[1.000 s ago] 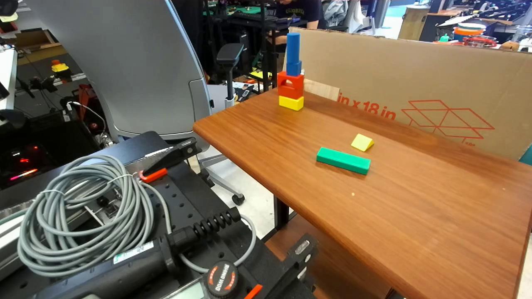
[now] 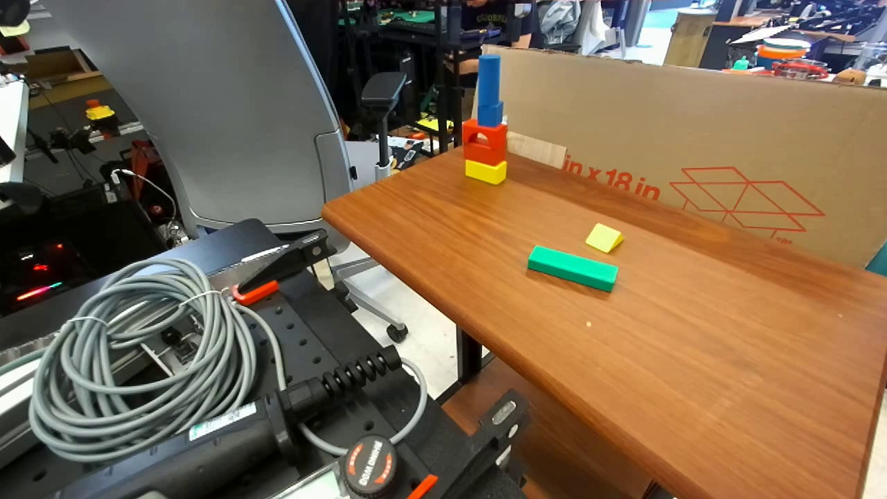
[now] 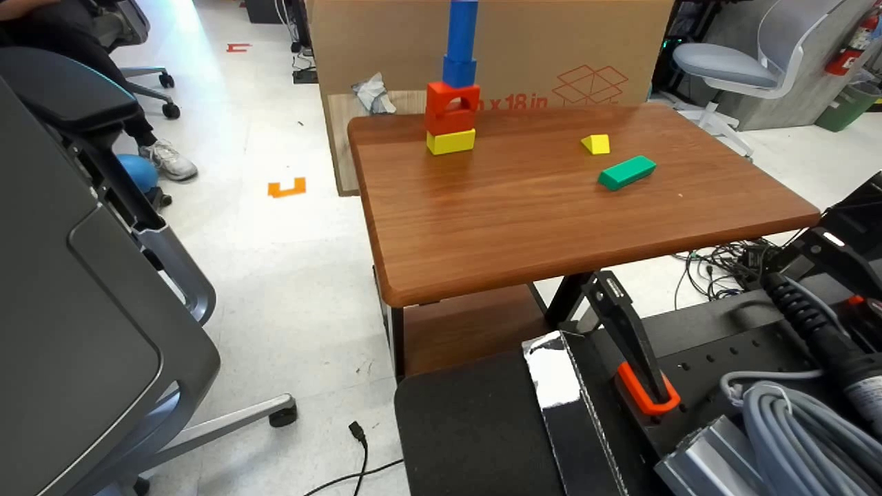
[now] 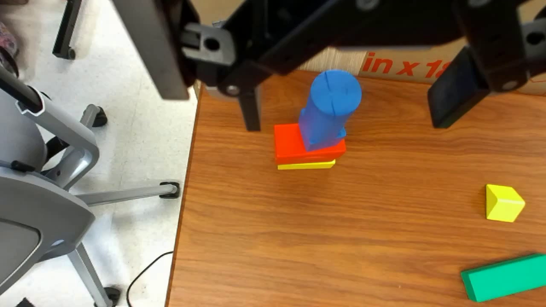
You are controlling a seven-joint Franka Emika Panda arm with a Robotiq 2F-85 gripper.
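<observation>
Near the far left corner of the wooden table stands an upright tower: a yellow block (image 2: 486, 171) at its base, red blocks (image 2: 484, 142) above with an arched opening, then a small blue block (image 3: 459, 71) and a blue cylinder (image 2: 488, 79) on top. To the right lie a yellow wedge (image 2: 604, 238) and a long green block (image 2: 573, 267), apart from each other. In the wrist view my gripper is wide open, its fingers (image 4: 457, 92) well to either side of the blue cylinder and touching nothing. Neither exterior view shows the gripper.
A tall cardboard sheet (image 2: 682, 125) stands along the table's back edge. The near and right parts of the tabletop (image 2: 707, 374) are bare. A grey chair (image 2: 199, 108) is beside the table's left end, and coiled cable (image 2: 150, 357) lies on the black cart.
On the table, the blocks and tower stay where they were. Only a person in the background has shifted.
</observation>
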